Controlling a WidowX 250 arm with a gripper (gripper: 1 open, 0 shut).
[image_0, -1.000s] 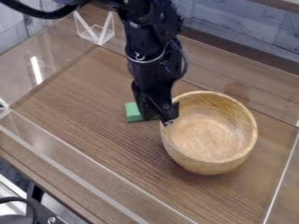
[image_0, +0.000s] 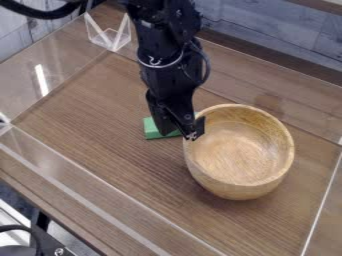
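Observation:
My black gripper (image_0: 178, 122) hangs over the middle of the table, its lower end just at the left rim of a light wooden bowl (image_0: 241, 158). A green block (image_0: 155, 131) lies on the table left of the bowl, partly hidden behind the gripper. The gripper looks closed, with nothing visible between its fingers, though the tips are dark and small. The inside of the bowl looks empty.
The wooden table (image_0: 80, 150) is mostly clear to the left and front. A clear plastic holder (image_0: 110, 30) stands at the back left. A plank wall runs along the back right, and black cables are at the front left corner.
My gripper has shifted slightly left over the last second, its tip still at the bowl's rim. The bowl and green block look unmoved.

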